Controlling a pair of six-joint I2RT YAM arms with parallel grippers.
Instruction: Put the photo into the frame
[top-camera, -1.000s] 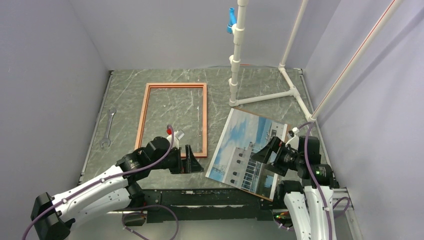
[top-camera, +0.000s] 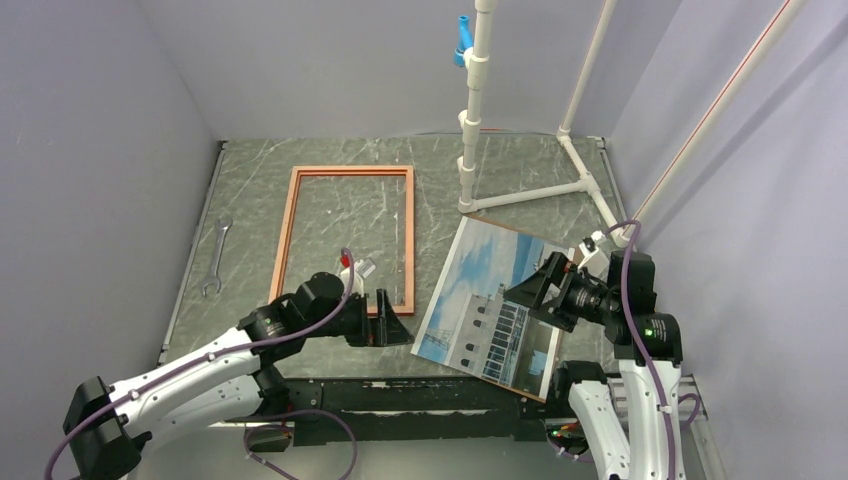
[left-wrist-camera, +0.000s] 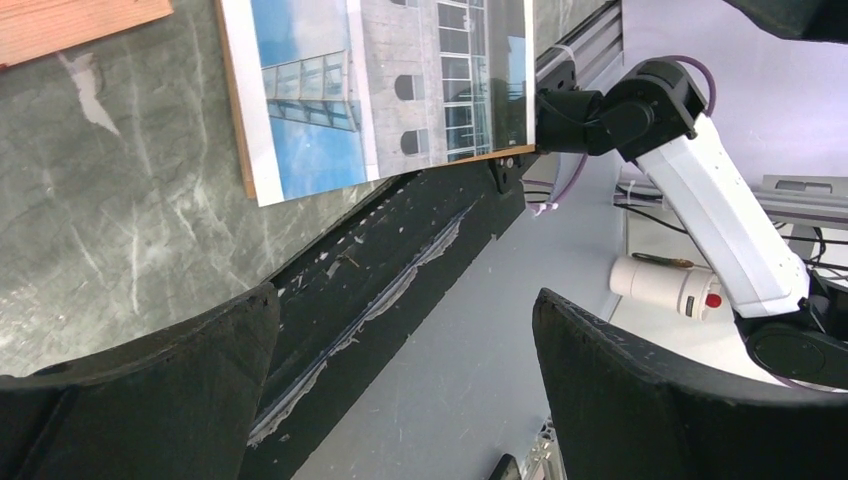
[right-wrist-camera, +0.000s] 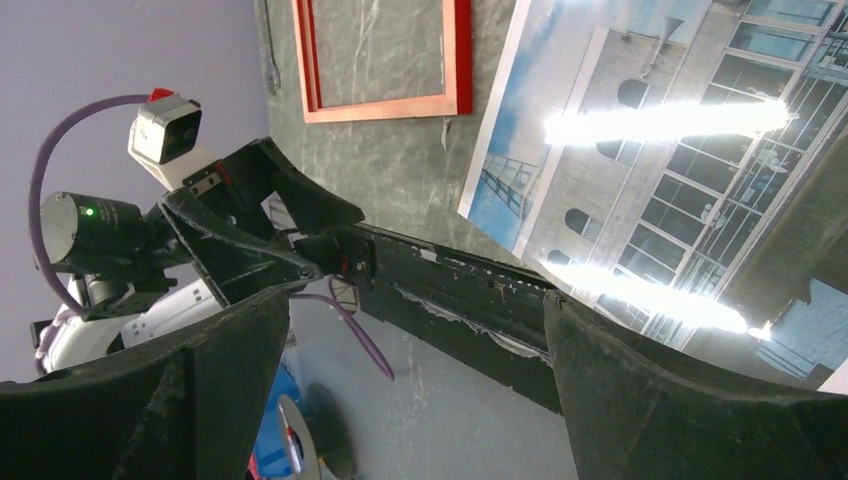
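An empty copper-coloured frame (top-camera: 410, 235) lies on the grey marbled table, left of centre in the top view. Right of it, turned at an angle, the photo (top-camera: 480, 270) of a white building and blue sky rests flat near the front edge. My left gripper (top-camera: 394, 322) stands open just left of the photo's lower corner, over the frame's front right corner. Over the right half of the photo my right gripper (top-camera: 530, 301) hangs open, hiding part of the picture. Neither has anything between its fingers. Bright glare crosses the photo (right-wrist-camera: 600, 200) in the right wrist view.
White pipes (top-camera: 525, 196) stand on the table behind and right of the photo. A wrench (top-camera: 217, 255) lies at the far left. The dark front rail (top-camera: 420, 395) borders the table. Bare table shows between frame and photo.
My right arm has shifted slightly, its wrist and forearm moving a little right and turning. The left gripper has moved very slightly right. Photo and frame lie where they were.
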